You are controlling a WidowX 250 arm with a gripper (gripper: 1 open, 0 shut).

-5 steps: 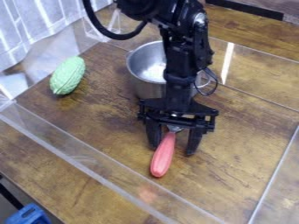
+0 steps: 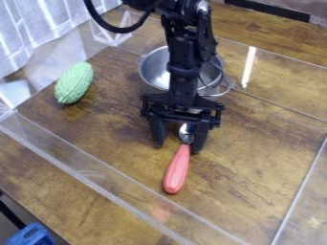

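My black gripper (image 2: 182, 120) is low over the middle of the wooden table, at the end of a pink-handled utensil (image 2: 177, 172). The utensil lies pointing toward the front, with a small silvery part showing between my fingers. The gripper's body hides much of that end, and I cannot tell whether the fingers are closed on it. A steel pot (image 2: 161, 67) stands behind the arm, partly hidden by it.
A green cabbage-like toy (image 2: 75, 82) lies at the left. A blue object (image 2: 32, 235) sits at the bottom-left corner beyond the clear edge strip. The right and front of the table are clear.
The arm and gripper have shifted slightly left and changed posture a little. The pink utensil stays nearly where it was.
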